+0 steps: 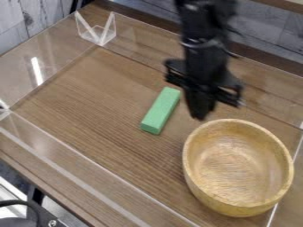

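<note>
The black robot arm reaches down from the top of the view, its gripper (205, 99) hanging above the table just right of a green bar (161, 109). The lower end of the gripper is blurred; nothing shows held in it. The green bar lies on the wooden table. A large yellow bowl (236, 197) sits at the lower right, below the gripper.
A clear plastic holder (98, 29) stands at the back left. The left half of the wooden table (71, 115) is otherwise bare. A raised edge runs along the back. A dark cable lies at the lower left corner.
</note>
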